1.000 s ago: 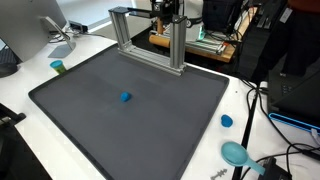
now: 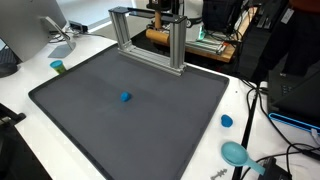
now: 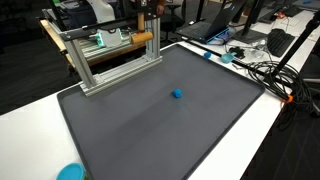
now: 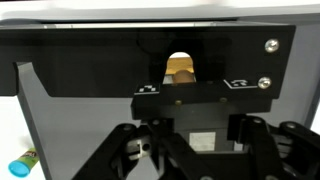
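In the wrist view my gripper is shut on a dark piece, whose full shape is hidden. Just beyond it, a black crossbar [image 4: 95, 68] with screws at its right end runs across the view. Through a rounded opening in the bar shows an orange-brown piece [image 4: 180, 66]. From outside, a light metal rack [image 2: 178, 52] stands at the far edge of the grey board, with my gripper at its top, mostly cut off. An orange-brown cylinder [image 2: 157, 36] shows at the rack, and in the second exterior view an orange-brown piece [image 3: 141, 38] appears there too.
A small blue object [image 2: 126, 97] lies on the otherwise clear grey board [image 2: 120, 135]. A green can [image 2: 58, 67] stands at the left. Off the board lie a blue disc [image 2: 226, 121] and a turquoise ladle-like item [image 2: 237, 155], near several cables. A wooden frame with metal rails stands behind the rack.
The orange-brown piece at the rack now shows as a broader, more sideways shape in the first exterior view. My arm has shifted slightly there; the things on the board have stayed put.
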